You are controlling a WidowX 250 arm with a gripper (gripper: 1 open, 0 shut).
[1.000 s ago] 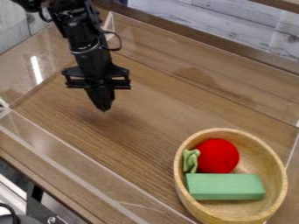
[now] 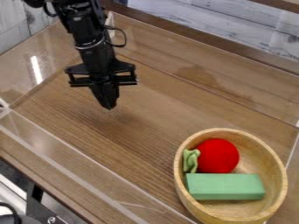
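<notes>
My black gripper (image 2: 107, 94) hangs over the left part of the wooden table, shut, with nothing seen between its fingers. At the lower right sits a light wooden bowl (image 2: 251, 215) holding a red ball (image 2: 219, 156), a green block (image 2: 228, 185) and a small light-green item (image 2: 190, 162) at its left side.
The wooden table (image 2: 135, 157) is bare across the middle and back. Its edges show at the upper right and lower left, with black cables at the lower left corner.
The arm and gripper have shifted slightly over the last second, a little up in the view. The bowl and its contents have stayed put.
</notes>
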